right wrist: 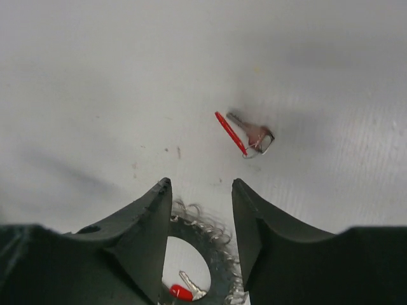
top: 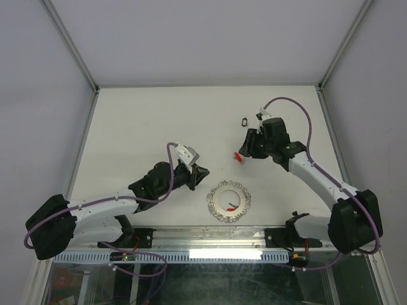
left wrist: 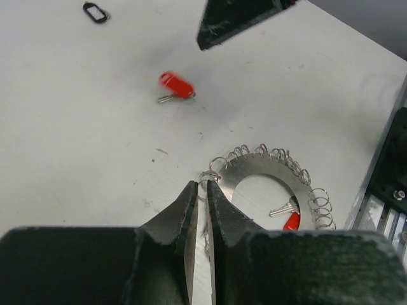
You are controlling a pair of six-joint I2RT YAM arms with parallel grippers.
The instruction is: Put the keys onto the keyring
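Observation:
The keyring (top: 229, 201), a flat grey ring edged with small wire loops (left wrist: 302, 168), lies on the table at front centre. Above and left of it, my left gripper (top: 207, 171) is shut, its tips (left wrist: 202, 185) by the near loops and nothing clear between them. A key on a red tag (top: 238, 157) is just beyond my right gripper (top: 245, 145), free of its fingers. Slightly blurred, this red tag (right wrist: 230, 133) lies past the parted fingers (right wrist: 202, 184); whether it touches the table I cannot tell. Inside the ring sits another red-tagged key (right wrist: 181, 292).
A small black tag (top: 244, 122) lies farther back on the white table (top: 159, 121). The table's left and rear parts are clear. A metal rail (top: 210, 234) runs along the front edge.

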